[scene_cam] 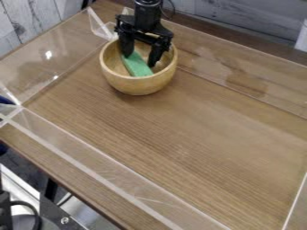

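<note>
My black gripper (142, 47) reaches down from the top of the camera view into a tan bowl (142, 83), its fingers apart around a green object (135, 66) that lies in the bowl. The gripper is open. Whether the fingers touch the green object is hard to tell.
The bowl stands on a wooden table (180, 153) toward the back. The front and right of the table are clear. Clear plastic panels run along the left and lower edges. Black cables lie off the table at the lower left.
</note>
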